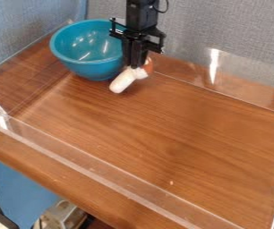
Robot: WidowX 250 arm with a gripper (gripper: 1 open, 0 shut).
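Note:
A teal bowl [82,49] sits at the back left of the wooden table. My black gripper [136,61] reaches down just right of the bowl, over a white cylindrical object with a reddish end [129,80], which lies tilted toward the front left at the bowl's right side. The fingertips meet or overlap this object; whether they are closed on it I cannot tell.
The wooden table [175,152] is clear across its middle, front and right. Clear panels and grey walls border it at the back and left. A metal fixture sits below the front left edge.

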